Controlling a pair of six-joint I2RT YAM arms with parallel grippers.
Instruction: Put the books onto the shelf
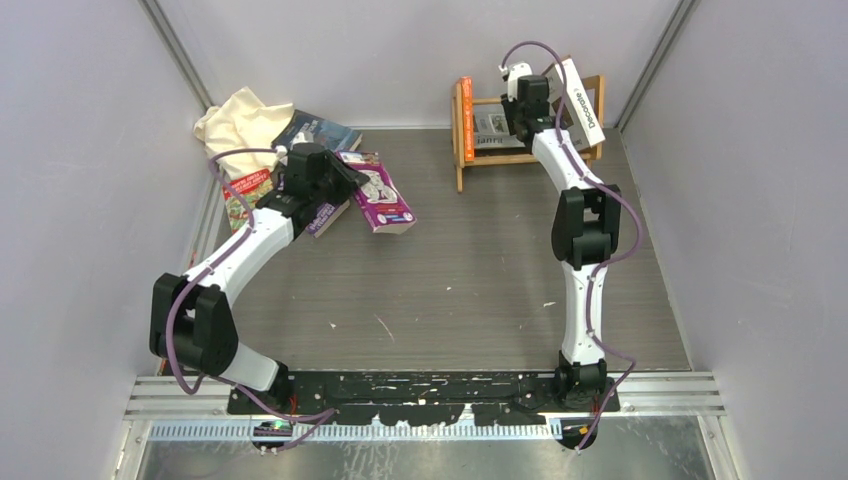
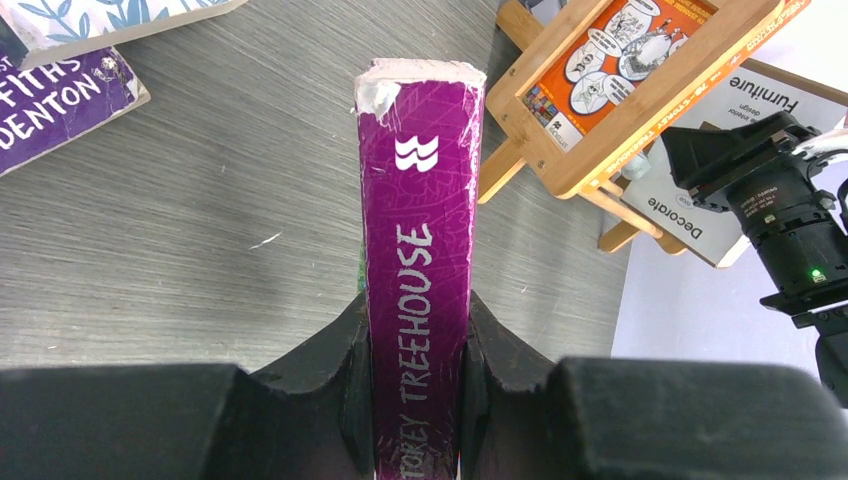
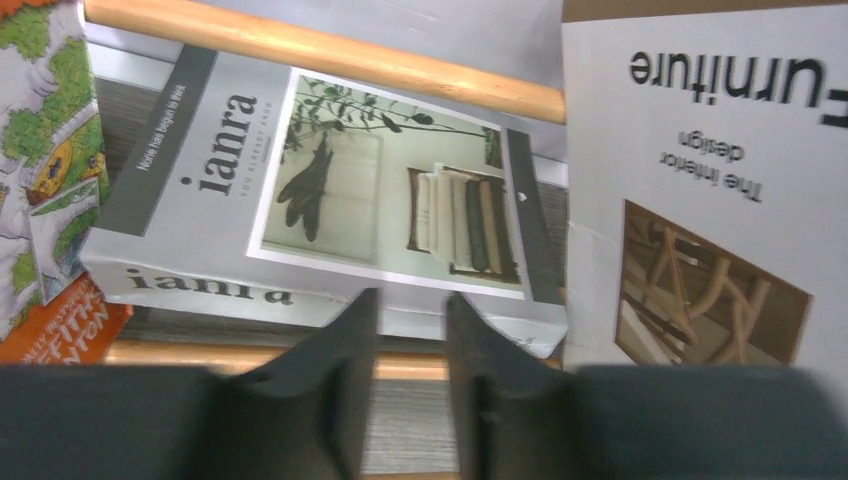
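My left gripper [image 1: 358, 180] is shut on a thick purple Treehouse book [image 1: 383, 200]; its spine [image 2: 420, 200] stands between the fingers in the left wrist view. Over the wooden rack [image 1: 459, 165] at the back right is my right gripper, its fingers apart and nothing between them. Beyond those fingers lies the grey ianra book [image 3: 340, 190], flat in the rack. An orange book [image 1: 467, 118] stands upright at the rack's left end. At its right end leans the white Decorate book [image 1: 580, 105], whose Furniture cover [image 3: 690, 250] is close to my right gripper.
At the back left are a cream cloth bag [image 1: 240, 125], a dark blue book [image 1: 325, 132], a red-green book [image 1: 248, 190] and a purple book [image 1: 325, 215] on the floor, partly behind my left arm. The middle of the floor is clear, apart from small scraps.
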